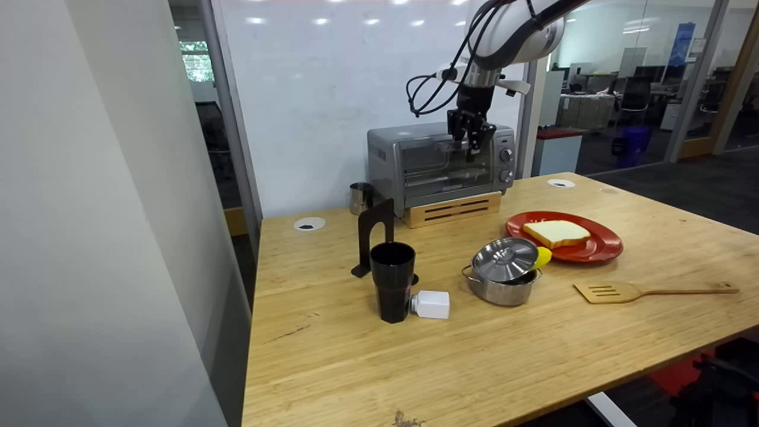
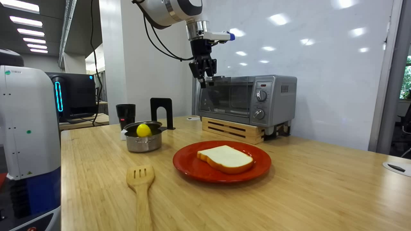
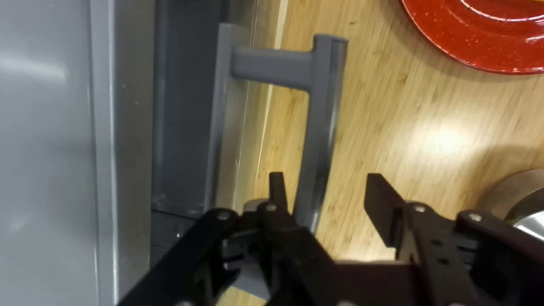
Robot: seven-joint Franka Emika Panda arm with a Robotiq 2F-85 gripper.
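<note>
The grey toaster oven (image 1: 441,167) stands at the back of the table, its door (image 2: 225,98) tilted a little out at the top. In the wrist view a dark gap shows between the oven's top edge (image 3: 131,153) and the door. The grey bar handle (image 3: 322,107) runs down toward my gripper. My fingers stand apart, one finger (image 3: 278,188) on the oven side of the bar and the other well out over the table side. Whether the near finger touches the bar, I cannot tell.
A red plate (image 2: 185,165) with a bread slice (image 2: 227,156) lies in front of the oven. Nearby are a steel pot (image 1: 498,292) with a tilted lid, a wooden spatula (image 1: 612,292), a black cup (image 1: 392,281) and a white bottle (image 1: 431,305). The table's front left is clear.
</note>
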